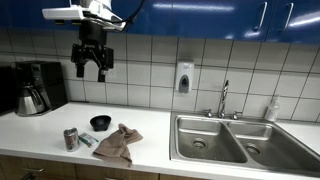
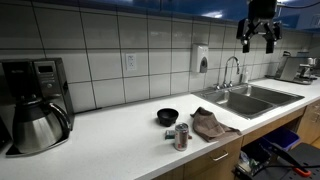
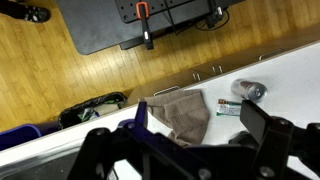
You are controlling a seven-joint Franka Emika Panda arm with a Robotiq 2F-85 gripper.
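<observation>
High above the counter, my gripper (image 1: 91,74) points downward and stands open, with nothing between its fingers. Below it on the white counter lies a crumpled brown cloth (image 1: 119,142). To the cloth's left is a silver can (image 1: 71,139), standing upright. Between can and cloth sits a small green-and-white item (image 3: 230,107), too small to identify. A black bowl (image 1: 100,123) rests behind them, toward the wall; in the wrist view the gripper partly covers it. None of these things touches the gripper.
A coffee maker with a steel carafe (image 2: 41,125) stands against the wall at the counter's far end. On the other side is a double steel sink (image 1: 206,142) with a faucet (image 1: 223,98). A soap dispenser (image 1: 184,77) hangs on the tiles. Blue cabinets (image 1: 230,18) run overhead.
</observation>
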